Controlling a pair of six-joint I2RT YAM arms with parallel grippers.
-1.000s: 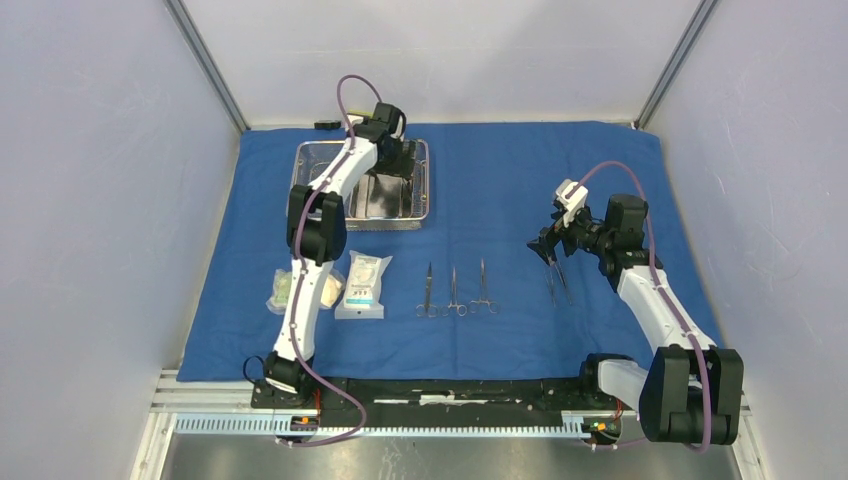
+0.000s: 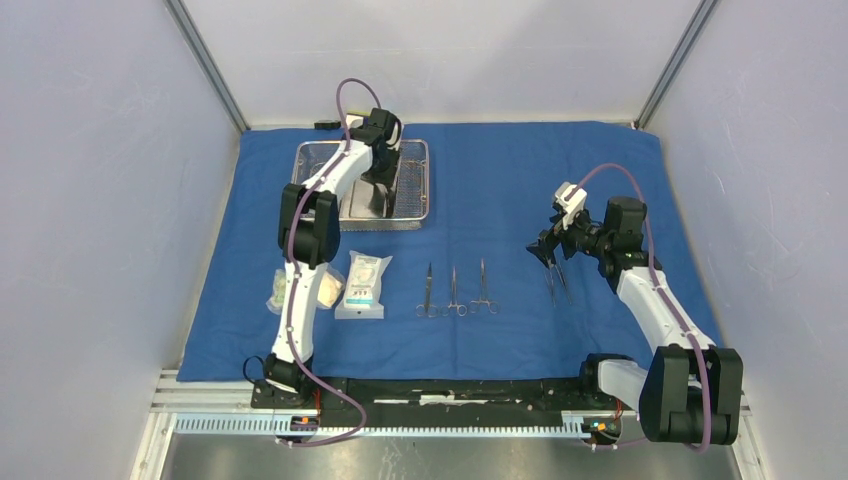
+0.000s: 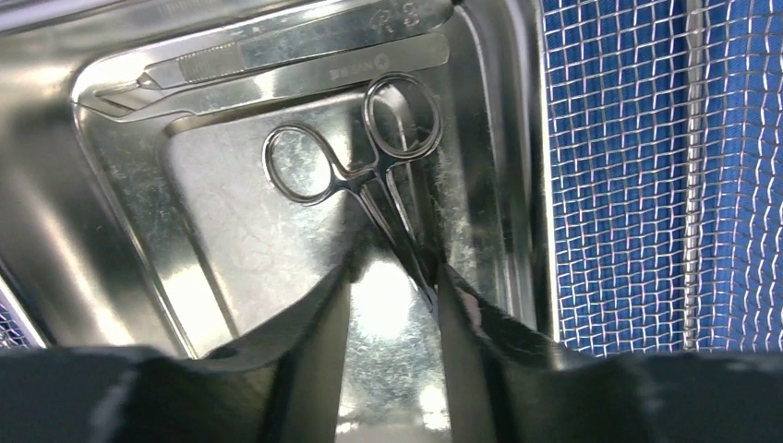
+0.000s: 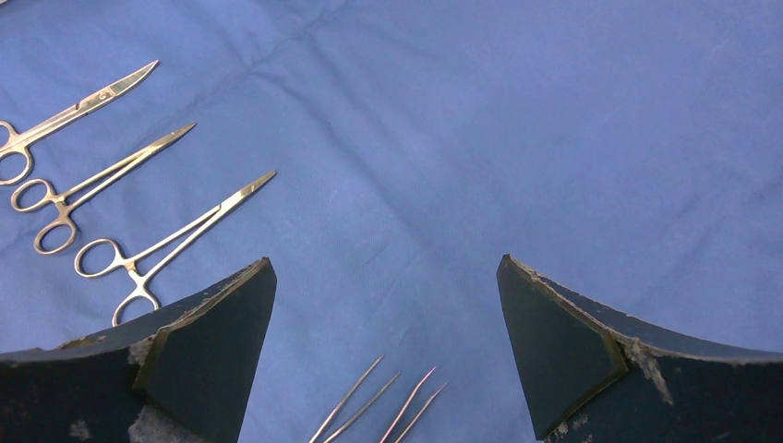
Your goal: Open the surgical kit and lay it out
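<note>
In the left wrist view, a ring-handled clamp [image 3: 376, 173] lies in the steel tray [image 3: 240, 221], rings away from me. My left gripper is over it, part open. The clamp's thin end passes close by the right finger, and I cannot tell whether they touch. Two slim flat instruments, one behind the other [image 3: 305, 78], rest along the tray's far side. At the right of the cloth, my right gripper is wide open and empty, above thin-tipped tweezers [image 4: 346, 401]. Scissors [image 2: 429, 292] and two clamps [image 2: 454, 295] lie in a row mid-cloth.
The steel tray sits inside a wire mesh basket [image 2: 411, 225] at the back left. A white labelled packet [image 2: 363, 285] and clear bags [image 2: 330, 287] are in front of it, partly under the left arm. Blue cloth [image 2: 500, 190] is bare in the back middle.
My left gripper has shifted left over the tray, and its arm has swung left too. The right arm and the instruments on the cloth stay put.
</note>
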